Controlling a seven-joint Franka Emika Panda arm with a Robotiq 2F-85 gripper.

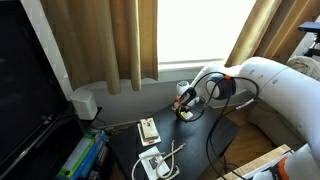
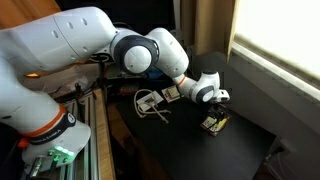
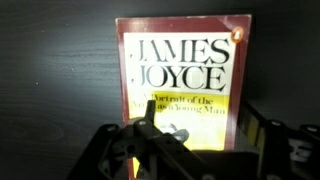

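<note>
A paperback book (image 3: 190,75) with a red border, white title panel reading "James Joyce" and a yellow lower cover lies flat on the black table in the wrist view. My gripper is above its lower part, with one dark finger (image 3: 150,118) over the cover and the other by the right edge. The fingers are part open; no object shows held. In exterior view 2 the book (image 2: 214,125) is small under the gripper (image 2: 215,108), and whether they touch is unclear. The gripper hides the book's bottom end in the wrist view.
A white power strip with its cable (image 1: 158,165) lies on the table, near another book-like item (image 1: 149,131). Several colored books (image 1: 84,155) stand at the left. A curtained window wall (image 1: 160,75) bounds the far side. Bare table (image 2: 180,145) surrounds the book.
</note>
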